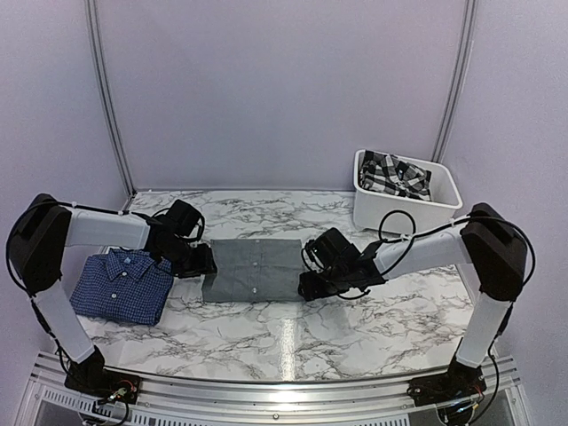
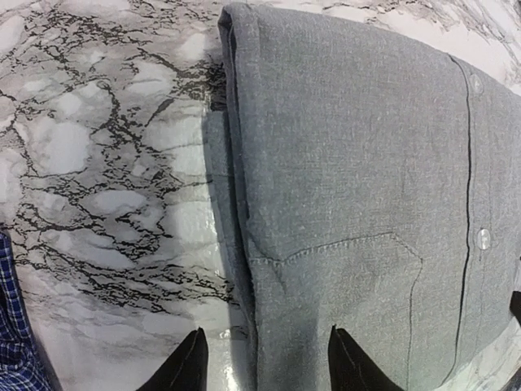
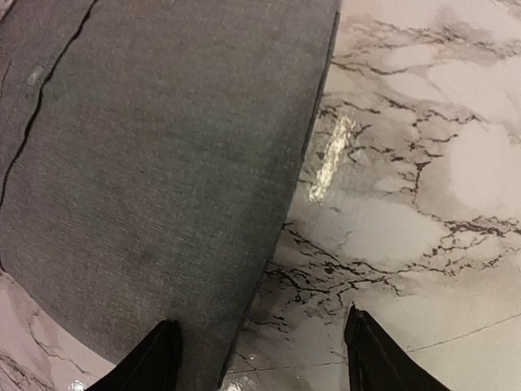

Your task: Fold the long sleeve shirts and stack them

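A grey buttoned shirt point(image 1: 255, 271), folded into a flat rectangle, lies mid-table; its pocket and layered left edge show in the left wrist view. Over that left edge stands my left gripper point(image 1: 209, 262), open, its fingertips point(image 2: 192, 350) apart with the shirt's edge running between them. At the shirt's right edge my right gripper point(image 1: 306, 288) is open, its fingers point(image 3: 167, 346) on either side of the cloth's edge. Whether these fingers touch the cloth cannot be told. Further left lies a folded navy checked shirt point(image 1: 124, 288), partly covered by the left arm.
At the back right stands a white bin point(image 1: 399, 211) with a black-and-white checked garment point(image 1: 395, 176) inside. Bare marble table point(image 1: 390, 328) spreads in front of the grey shirt and behind it.
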